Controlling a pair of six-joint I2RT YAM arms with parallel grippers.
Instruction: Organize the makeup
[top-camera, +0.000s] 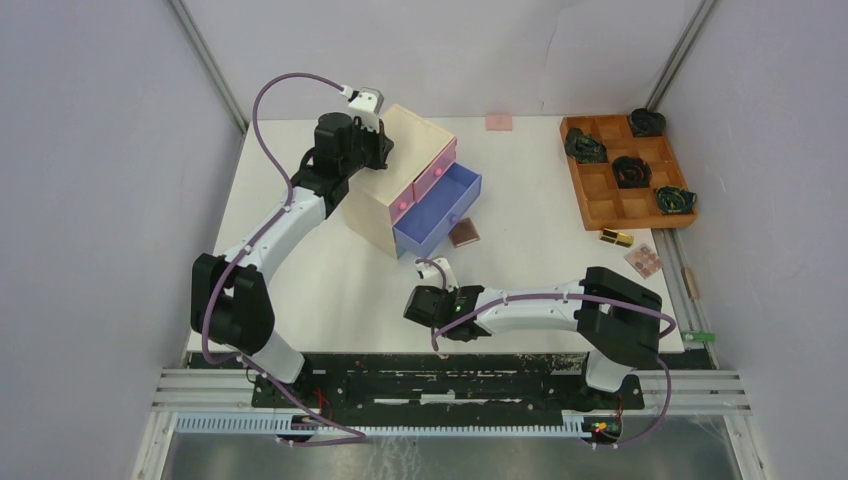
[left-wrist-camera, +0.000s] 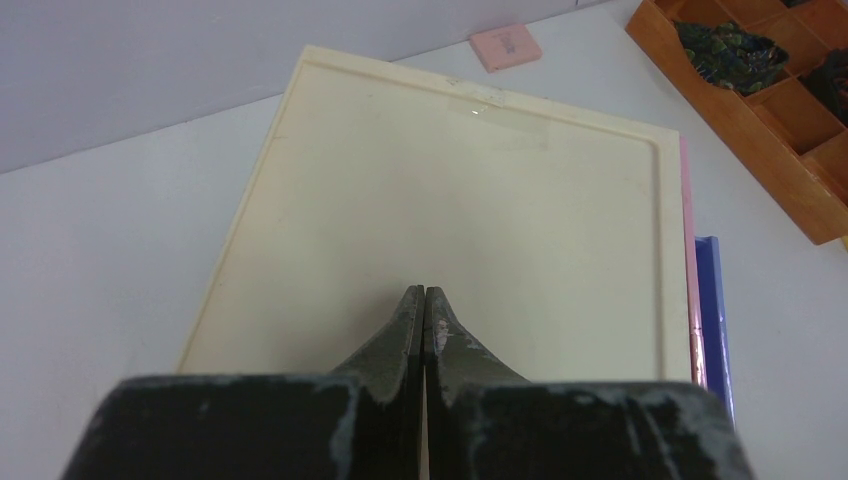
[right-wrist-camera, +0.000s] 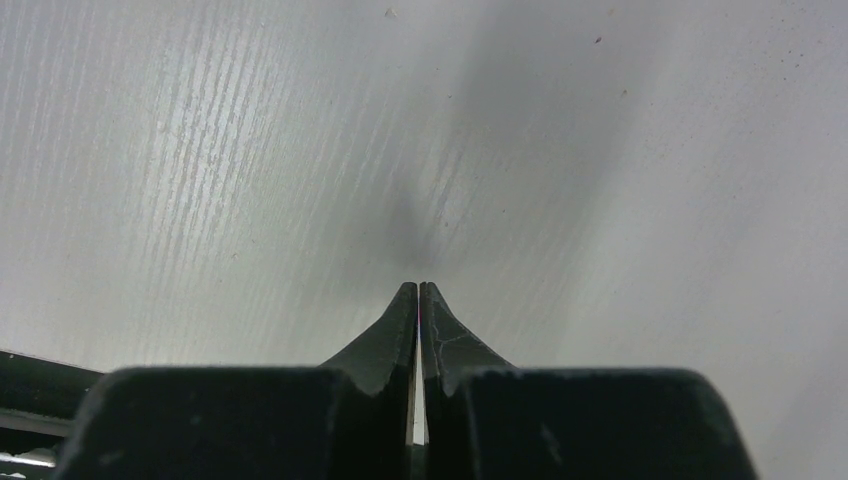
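A cream cabinet (top-camera: 410, 140) with pink drawers (top-camera: 432, 172) and an open blue drawer (top-camera: 440, 208) stands left of centre. My left gripper is shut over its top, nothing visible between the fingertips. My right gripper is shut low over bare white table near the front, with nothing clearly visible between the tips. Makeup items lie about: a brown palette (top-camera: 464, 232), a pink square (top-camera: 498, 122), a gold item (top-camera: 615, 237), a pale palette (top-camera: 644, 261) and a small tan tube (top-camera: 690, 283) at the right edge.
A wooden compartment organiser (top-camera: 590, 200) holding dark crumpled items stands at the back right. Free table lies between it and the cabinet and at the front left. Walls border the back and sides.
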